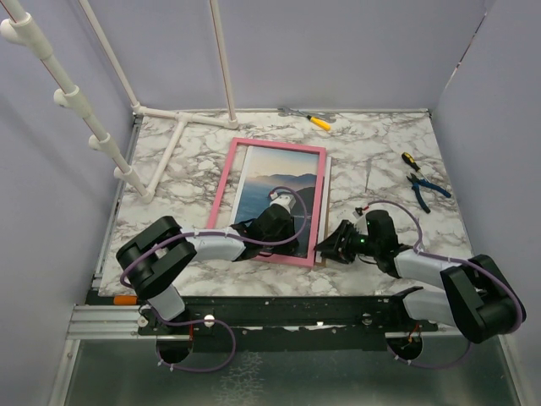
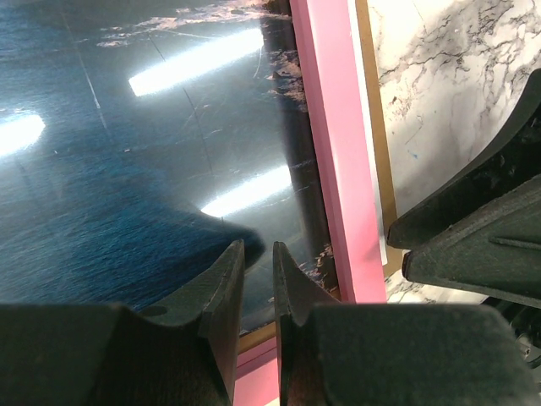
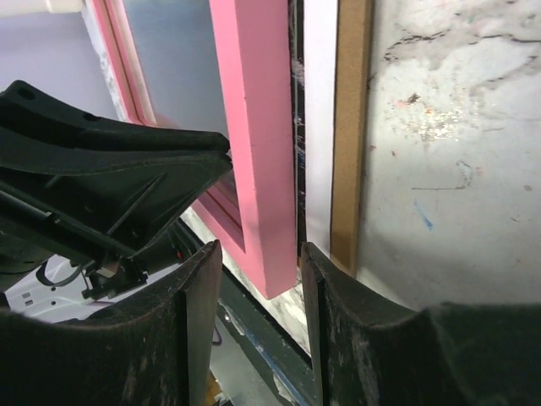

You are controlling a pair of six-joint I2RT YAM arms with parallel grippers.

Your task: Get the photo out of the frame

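Note:
The pink frame [image 1: 231,169] lies on the marble table around the photo [image 1: 279,169], a sea-and-hills picture; a white board and brown backing strip show along its right side. My left gripper is low over the glossy lower right of the photo, inside the frame, fingertips a narrow gap apart. My right gripper is at the frame's lower right edge, its fingers apart either side of the pink rail's outer corner area, beside the white board [image 3: 319,127]. Whether either touches is unclear.
Pliers [image 1: 422,195], a screwdriver [image 1: 409,159] and a yellow-handled tool [image 1: 318,123] lie on the right and back of the table. A white pipe stand [image 1: 169,152] occupies the back left. The right of the table has free room.

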